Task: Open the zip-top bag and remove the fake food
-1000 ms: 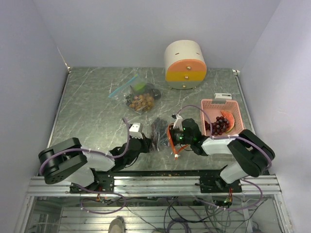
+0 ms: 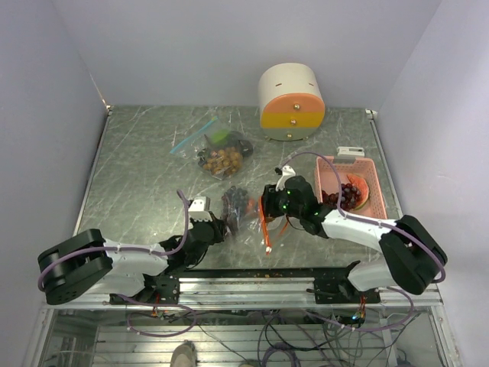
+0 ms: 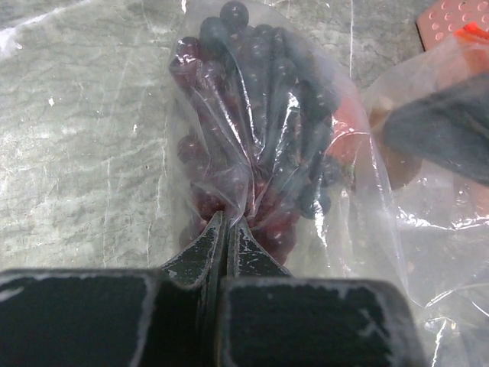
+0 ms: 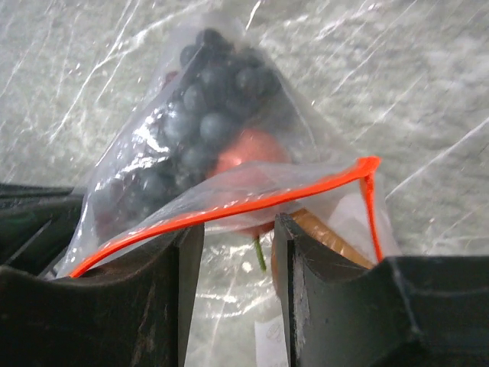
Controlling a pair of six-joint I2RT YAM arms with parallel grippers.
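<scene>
A clear zip bag [image 2: 239,210] with an orange zip edge [image 4: 252,202] lies near the table's front. Inside are dark grapes [image 3: 256,99], a red piece [image 4: 248,149] and a brownish-orange piece [image 4: 328,237]. My left gripper is shut on the bag's plastic at its left side, over the grapes. At the orange-edged mouth is my right gripper, its fingers part open with a gap between them. The mouth gapes in the right wrist view. Whether plastic touches the right fingers, I cannot tell.
A second clear bag [image 2: 221,153] with potatoes and other food lies behind. A pink basket [image 2: 328,177] with grapes and a watermelon slice stands at right, and a rounded drawer cabinet [image 2: 293,99] at the back. The table's left side is clear.
The left gripper has shifted left with the bag. My right arm has moved a little to the right. The red piece now shows in the bag from above.
</scene>
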